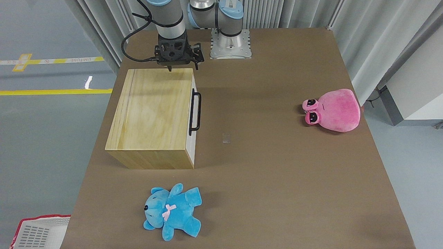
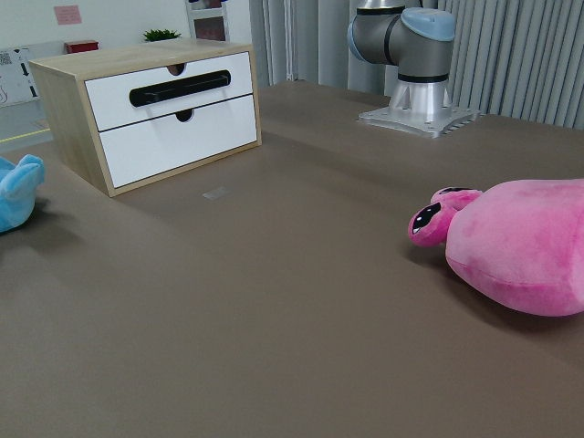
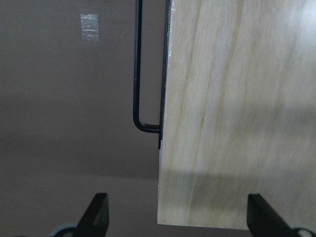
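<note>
A light wooden cabinet (image 1: pixel 149 108) with two white drawers (image 2: pixel 178 137), both closed, sits on the brown table. A black handle (image 1: pixel 198 112) is on its front, seen from above in the wrist view as a bar (image 3: pixel 137 74) along the cabinet's edge. My gripper (image 1: pixel 182 64) is above the cabinet's back end in the front view. In the wrist view its two fingers stand wide apart at the bottom, the gripper open with nothing visible between them, over the corner of the cabinet top (image 3: pixel 237 98).
A blue teddy bear (image 1: pixel 178 213) lies near the table's front, and a pink plush toy (image 1: pixel 336 110) by the right edge. The table's middle (image 1: pixel 270 166) is clear apart from a small translucent patch. A white basket (image 1: pixel 39 232) stands off the table at lower left.
</note>
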